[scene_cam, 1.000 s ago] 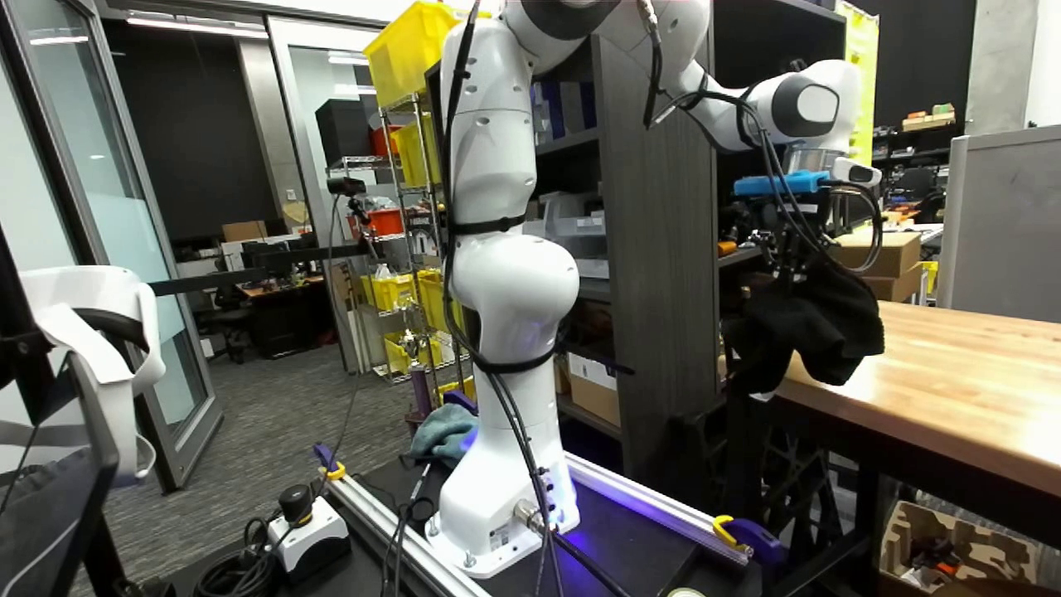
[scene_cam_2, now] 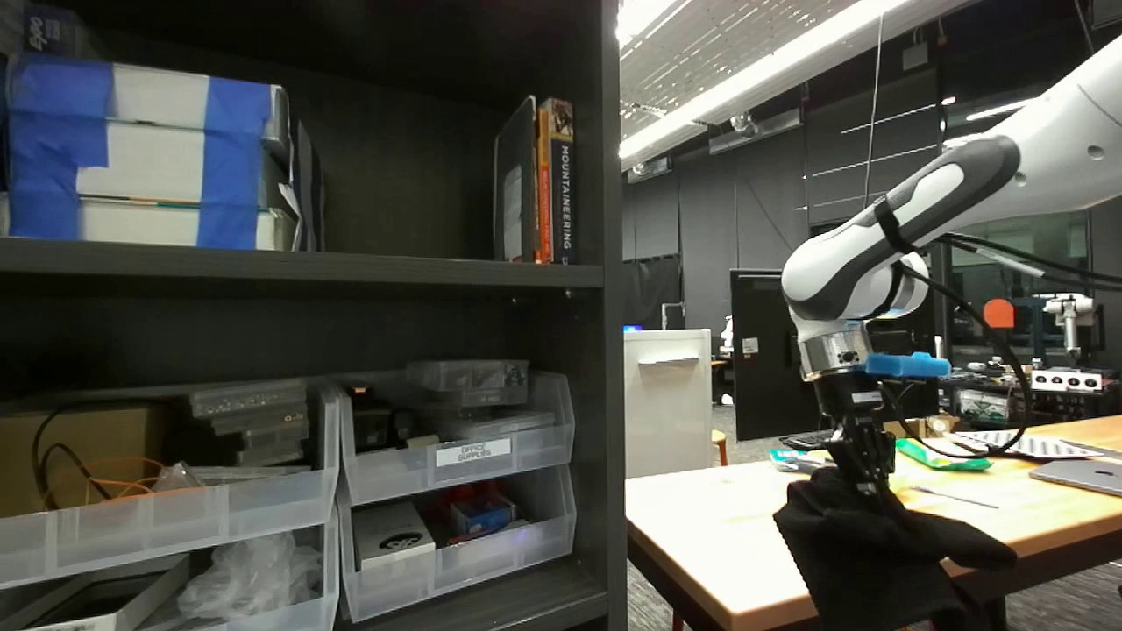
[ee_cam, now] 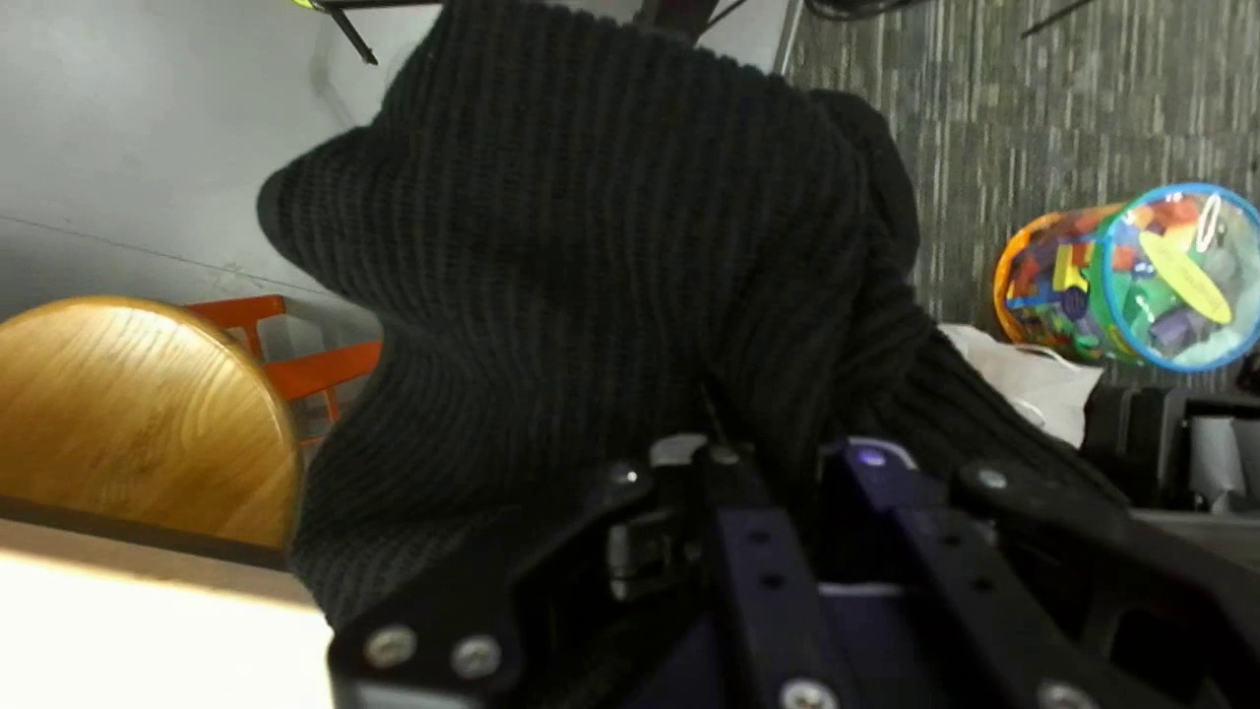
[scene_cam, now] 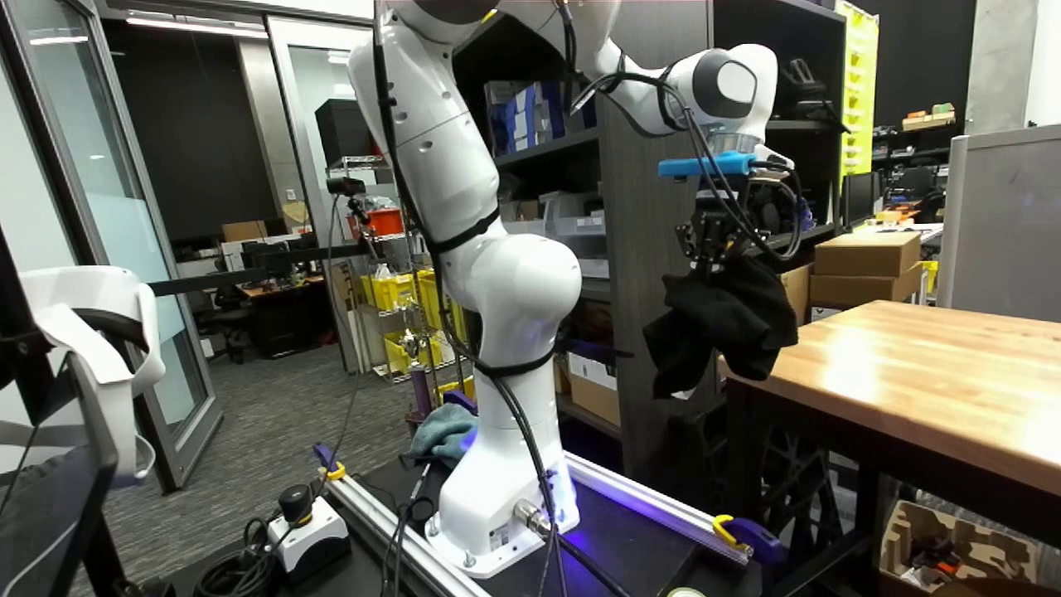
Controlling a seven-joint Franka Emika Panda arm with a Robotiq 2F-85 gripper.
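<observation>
A black ribbed knit cloth (scene_cam: pixel 731 323), perhaps a hat or garment, hangs in loose folds beneath my gripper (scene_cam: pixel 708 267). Exterior view 2 shows the cloth (scene_cam_2: pixel 878 552) dangling in front of the near edge of the wooden table, held at its top by the gripper (scene_cam_2: pixel 869 485). In the wrist view the cloth (ee_cam: pixel 614 225) spreads beyond the dark fingers (ee_cam: pixel 768 555), which are shut on a bunched part of it. Its folds hide the fingertips.
The wooden table (scene_cam: pixel 925 368) lies to the right of the cloth. A tall dark shelf (scene_cam_2: pixel 442 275) stands beside it, with books and clear bins. Below, the wrist view has a round wooden stool (ee_cam: pixel 142 414) and a tub of colourful toys (ee_cam: pixel 1134 278).
In exterior view 1 the arm has swung left and slightly up, carrying the cloth away from over the table's edge toward the shelf's side. The cloth stays in the gripper.
</observation>
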